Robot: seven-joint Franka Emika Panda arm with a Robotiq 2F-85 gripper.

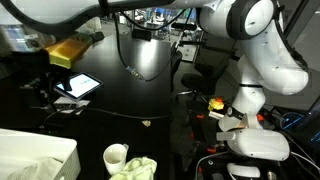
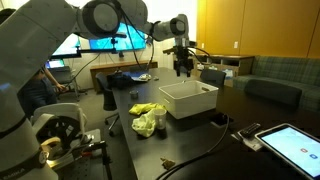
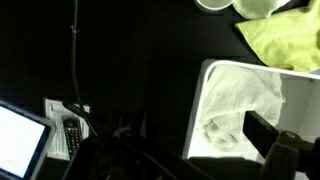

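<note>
My gripper (image 1: 42, 98) is above the table near the white box (image 1: 30, 148). In the wrist view its dark fingers (image 3: 268, 135) stand wide apart, open, with nothing held between them. A crumpled white cloth (image 3: 240, 95) lies inside the box, whose near wall (image 3: 201, 85) shows beside it. Exterior view 2 has the gripper (image 2: 184, 66) higher than the box (image 2: 190, 103), clear of it.
A white cup (image 1: 115, 157) and a yellow-green cloth (image 1: 135, 170) are beside the box. A lit tablet (image 1: 78, 86) and a small keypad device (image 3: 72, 132) lie farther off, with a thin cable (image 3: 74, 50) across the dark table. Much of the tabletop is bare.
</note>
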